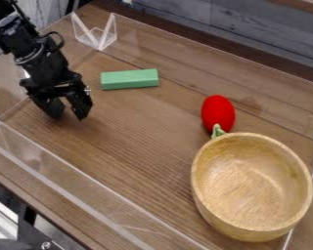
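My black gripper (60,102) hangs low over the wooden table at the left, its fingers apart and open, with no held object visible. A green block (129,79) lies to its upper right. A red object with a green stem (218,112) rests at the right, just above a large yellow bowl (250,195), which looks empty.
The wooden table (133,166) is clear in the middle and lower left. A clear V-shaped piece (94,31) stands at the top left. A dark blue-grey edge (250,24) runs along the back.
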